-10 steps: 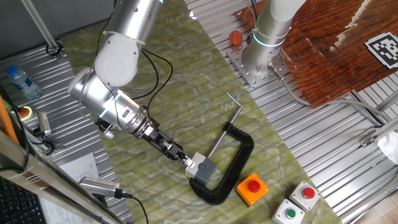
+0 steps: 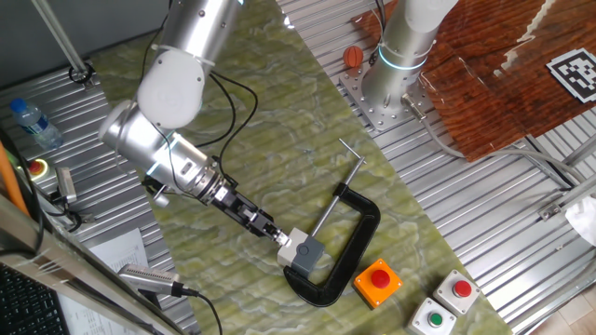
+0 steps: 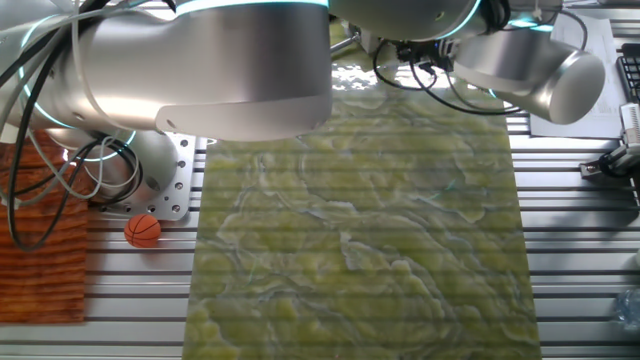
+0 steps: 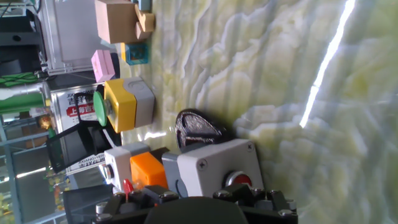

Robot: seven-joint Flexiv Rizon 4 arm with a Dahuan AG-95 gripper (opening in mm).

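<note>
A grey box with a light front half (image 2: 291,249) and a dark back half sits at the lower finger of a black C-clamp (image 2: 346,265). In the wrist view the light face of this box (image 4: 214,163) is turned toward the camera, and its red button (image 4: 239,178) shows just above the gripper's parts. My gripper (image 2: 282,239) reaches down to the light side of the box, its tips at or very near that face. Exact contact is hidden. Its fingers look narrow from above, but whether they are open or shut does not show clearly.
Near the clamp stand an orange box with a red button (image 2: 377,284), a white red-button box (image 2: 457,290) and a white green-button box (image 2: 432,319). My own arm's base (image 2: 384,90) and a small basketball (image 2: 353,58) are at the back. Much of the green mat (image 3: 360,240) is clear.
The arm has shifted very slightly to the left since a second ago. The box, clamp and button boxes have not moved.
</note>
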